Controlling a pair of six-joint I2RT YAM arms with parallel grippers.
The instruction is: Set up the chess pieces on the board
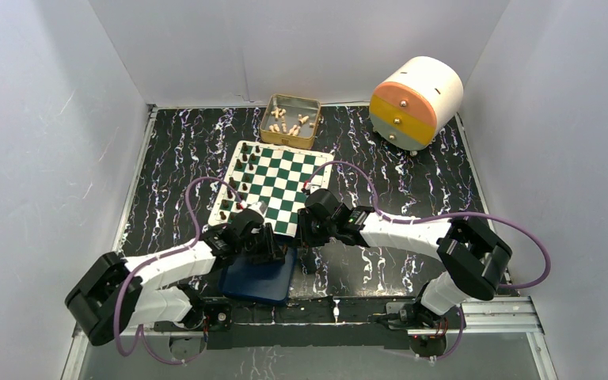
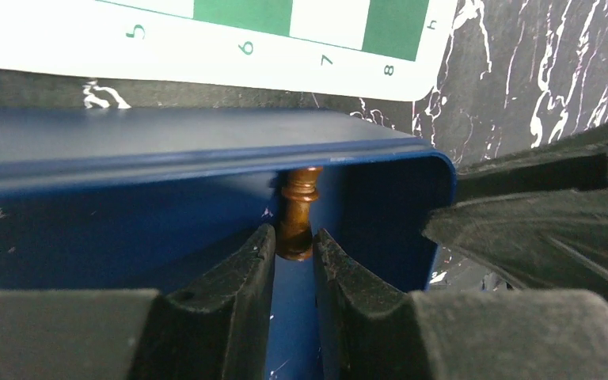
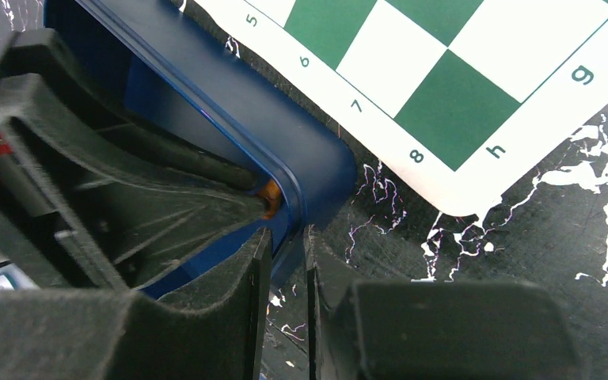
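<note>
A brown chess piece (image 2: 299, 214) is inside the blue tray (image 1: 260, 286), against its wall. Its base lies between the fingertips of my left gripper, with almost no gap either side; whether they grip it I cannot tell. In the right wrist view only a bit of the piece (image 3: 270, 198) shows past the left fingers (image 3: 206, 207). My right gripper is at the tray's corner, its fingers slightly apart with the rim between them. On the green-and-white board (image 1: 291, 190), several dark pieces (image 1: 238, 164) stand along the left side.
A tan bin (image 1: 267, 136) holding several light pieces stands behind the board. At the back right is a drum-shaped cabinet (image 1: 441, 89) with coloured drawers. Both grippers are close together at the tray; the table right of the board is clear.
</note>
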